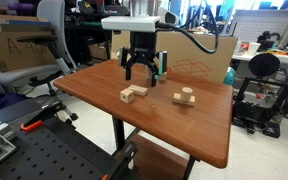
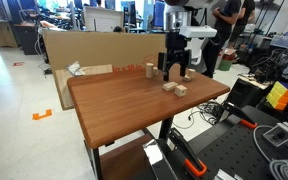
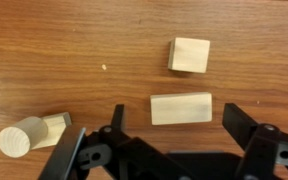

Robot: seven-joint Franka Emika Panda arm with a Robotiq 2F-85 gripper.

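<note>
My gripper is open above the table, with nothing held. In the wrist view a pale rectangular wooden block [image 3: 181, 109] lies below, framed by the spread fingers. Just beyond it sits a separate wooden cube [image 3: 189, 55]. Off to the left, a wooden cylinder [image 3: 20, 137] stands at one end of another block [image 3: 56, 126], partly covered by a finger. From the first exterior view, the gripper [image 1: 142, 77] hovers over the cube [image 1: 127, 95] and the flat block [image 1: 139, 89]; the cylinder [image 1: 187, 92] is well to their right.
The brown wooden table [image 1: 199, 130] has bare room at its front right. Cardboard [image 2: 94, 50] stands upright behind it. A dark bench [image 1: 54, 150] with tools runs along the near side. An office chair [image 1: 19, 55] is at the left.
</note>
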